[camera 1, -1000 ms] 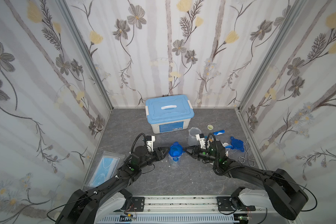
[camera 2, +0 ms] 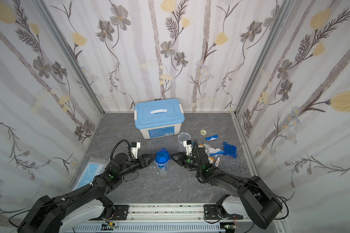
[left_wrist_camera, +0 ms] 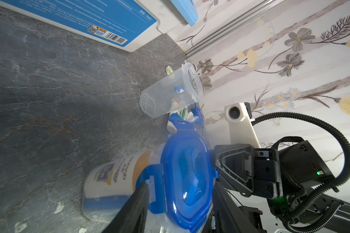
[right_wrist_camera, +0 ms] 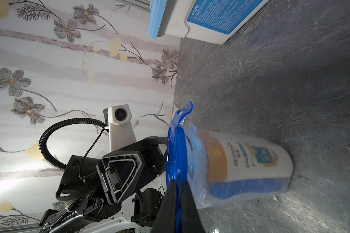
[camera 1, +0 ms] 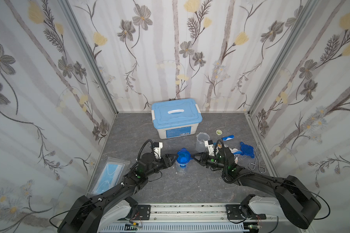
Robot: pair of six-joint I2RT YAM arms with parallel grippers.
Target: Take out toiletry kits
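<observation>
A clear cup with a blue lid (left_wrist_camera: pixel 188 174) stands upright on the table between my two grippers. Through its wall a white, orange and blue printed package (right_wrist_camera: pixel 256 155) shows inside. My left gripper is part open, its fingers apart at the lid's left side with the lid beyond them. From the right, my right gripper is shut, with a thin blue strip of the lid's edge between its fingers. In the top left view, the lid (camera 1: pixel 183 156) sits between the left gripper (camera 1: pixel 177 157) and right gripper (camera 1: pixel 192 156).
An open, clear cup (camera 1: pixel 202 141) stands behind the right gripper. Another blue lid (camera 1: pixel 247 149), metal tongs (camera 1: pixel 256 163) and a blue-and-white item (camera 1: pixel 227 137) lie at right. A lidded storage box (camera 1: pixel 177 112) is at the back, a bagged mask (camera 1: pixel 109 176) at left. The front middle is clear.
The lidded cup and left gripper have shifted very slightly to the right over the last second. The right arm looks almost still.
</observation>
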